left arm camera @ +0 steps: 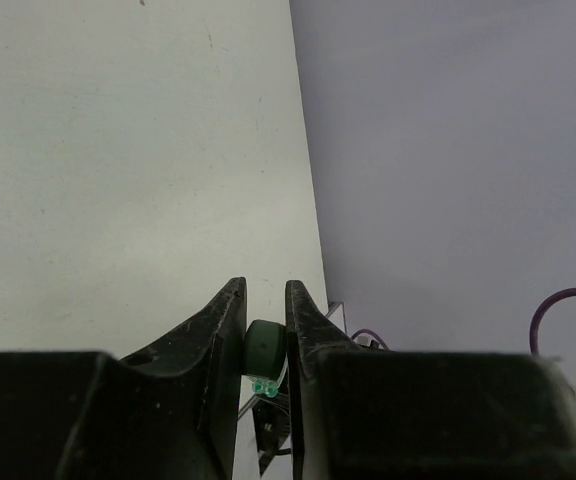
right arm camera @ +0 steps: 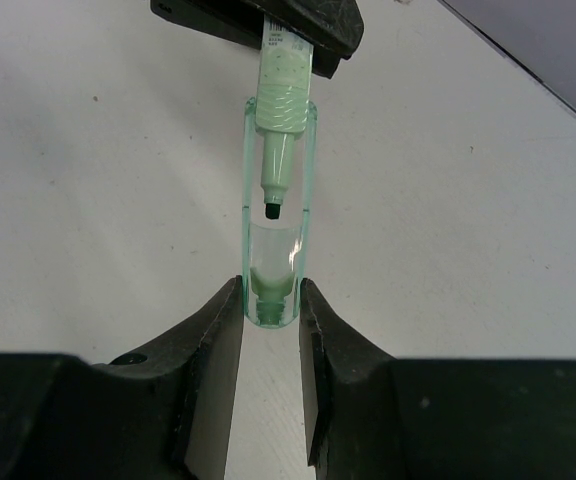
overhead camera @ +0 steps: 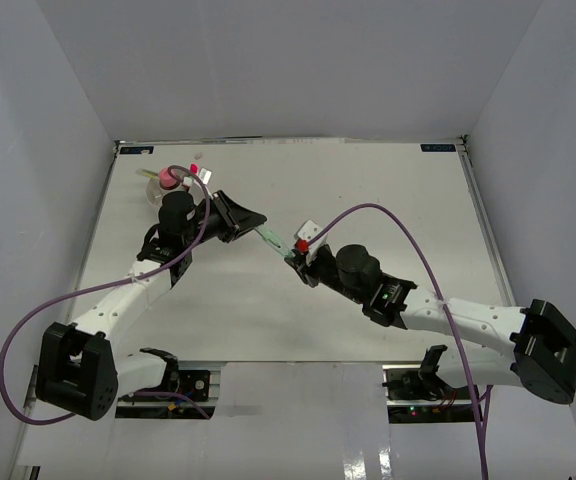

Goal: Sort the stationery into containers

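A pale green marker (right arm camera: 285,75) points its dark tip down into a clear cap (right arm camera: 308,190) in the right wrist view. The cap's rim surrounds the threaded neck of the marker. My left gripper (overhead camera: 255,224) is shut on the marker, whose dark green end (left arm camera: 264,350) shows between the fingers in the left wrist view. Below it, my right gripper is shut on the closed lower end of the cap. From the top view, marker and cap form one pale green line (overhead camera: 273,240) between both grippers, held above the table.
At the table's far left a round container (overhead camera: 154,192) holds a pink item (overhead camera: 168,177), partly hidden by the left arm and its purple cable. A small red item (overhead camera: 194,169) is beside it. The table (overhead camera: 388,190) is clear at the back right.
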